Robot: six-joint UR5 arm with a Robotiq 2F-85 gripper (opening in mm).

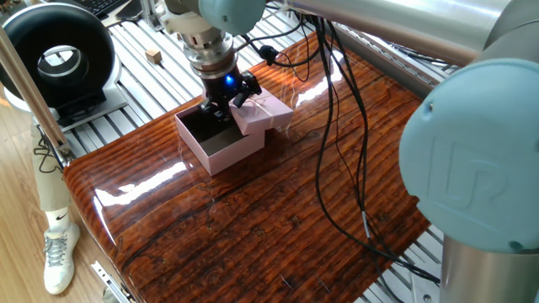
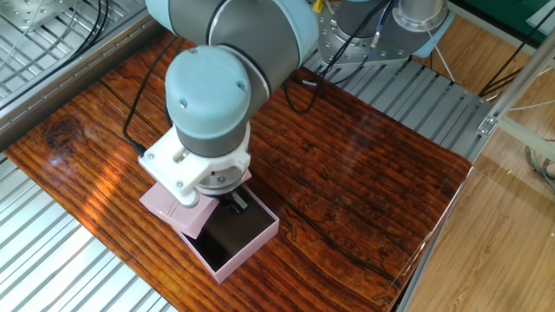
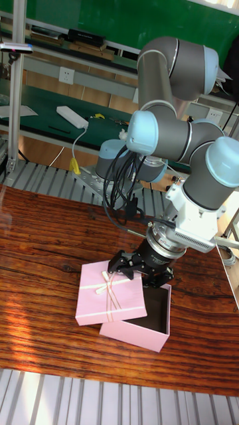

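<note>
A pink open-topped box (image 1: 233,154) with a dark inside stands on the wooden table. Its pink lid (image 3: 110,294), tied with a pale ribbon bow, lies askew across one side of the box, leaving part of the interior uncovered. At the lid's edge, over the uncovered part, is my black gripper (image 1: 227,109), pointing down. One finger (image 3: 119,263) reaches over the lid beside the bow, while the other side of the gripper is above the box opening. The fingertips are dark and partly hidden, so I cannot tell whether they pinch the lid's edge.
Bare tabletop (image 1: 278,227) extends widely around the box. Black cables (image 1: 364,168) hang from the arm above the table. Beyond the table edge, a small wooden block (image 1: 153,56) and a black ring-shaped device (image 1: 93,59) rest on the slatted metal surface.
</note>
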